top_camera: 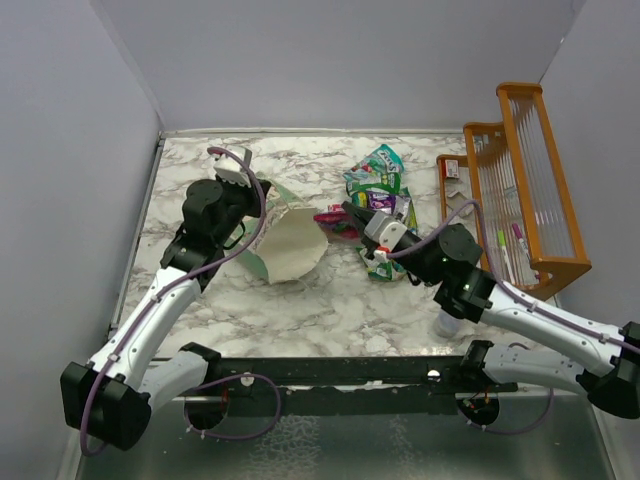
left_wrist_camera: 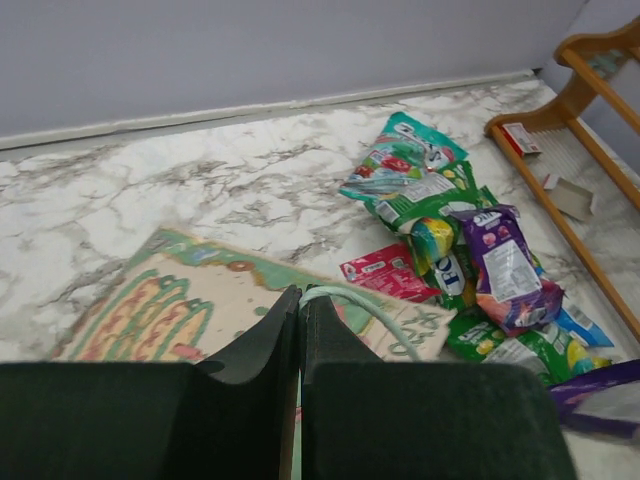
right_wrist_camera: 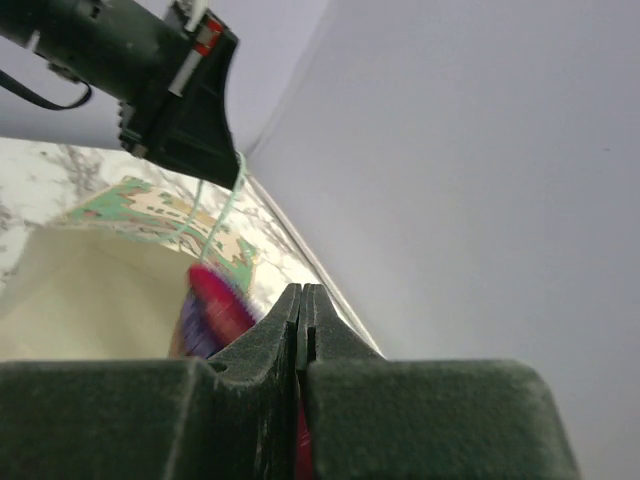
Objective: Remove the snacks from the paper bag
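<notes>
The paper bag (top_camera: 296, 246), pale with a green printed side, lies open toward the right. A thin pale green handle cord (left_wrist_camera: 365, 303) runs from the tips of my left gripper, which is shut on it. To the right of the bag's mouth, my right gripper (top_camera: 350, 212) is shut on a red-purple snack packet (top_camera: 335, 222). That packet (right_wrist_camera: 222, 312) appears blurred in the right wrist view, partly hidden by the fingers. Several snack packets (left_wrist_camera: 430, 210) are heaped right of the bag, with a red packet (left_wrist_camera: 388, 272) beside them. The bag's deeper inside is hidden.
A wooden rack (top_camera: 550, 180) with small boxes and pens stands at the right. A clear round container (top_camera: 447, 323) sits near the front right. Bare marble table (top_camera: 330, 330) shows in front, and walls enclose the sides and back.
</notes>
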